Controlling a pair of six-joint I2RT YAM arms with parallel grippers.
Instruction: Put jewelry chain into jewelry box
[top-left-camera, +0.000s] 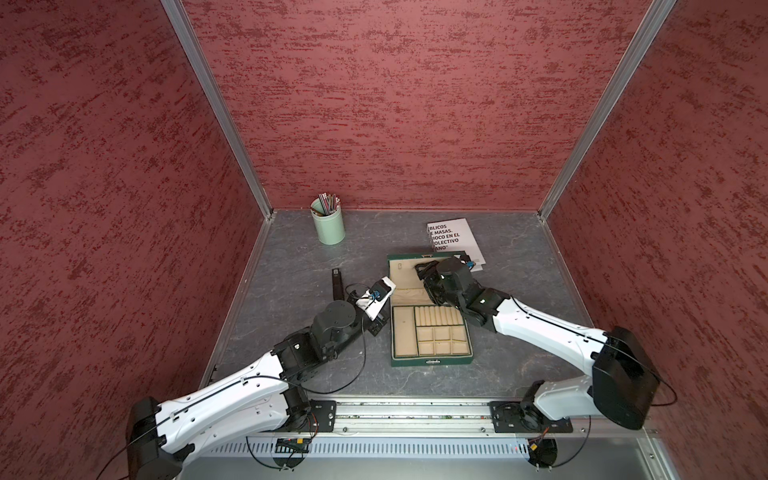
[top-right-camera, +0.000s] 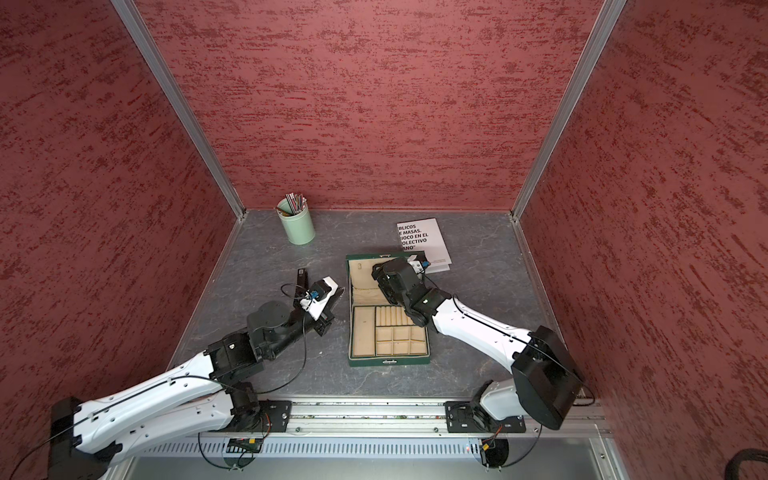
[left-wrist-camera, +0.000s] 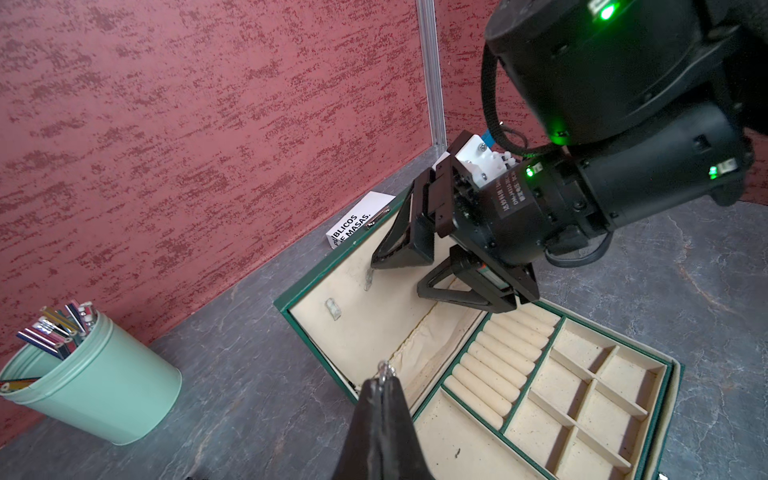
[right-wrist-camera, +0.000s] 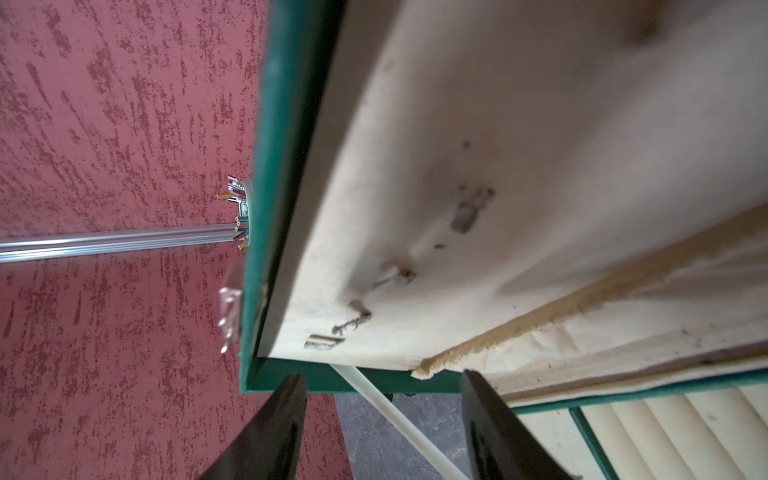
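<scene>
The green jewelry box (top-left-camera: 432, 360) stands with its lid raised; its cream interior (left-wrist-camera: 448, 436) has ring rolls and small compartments. My left gripper is shut, left of the box. A small silvery, bead-like bit (left-wrist-camera: 385, 368) shows at its fingertips; whether this is a chain I cannot tell. In front of the lid's cream lining (right-wrist-camera: 560, 120), my right gripper is open, with nothing gripped. Several small hooks (right-wrist-camera: 352, 320) line the lid. No chain is clearly visible elsewhere.
A mint cup of pencils (top-left-camera: 329, 228) stands at the back left. Behind the box lies a white book (top-left-camera: 452, 233). A dark slim object (top-left-camera: 337, 284) is beyond the left arm. Both arms are close together around the box; the back middle of the table is clear.
</scene>
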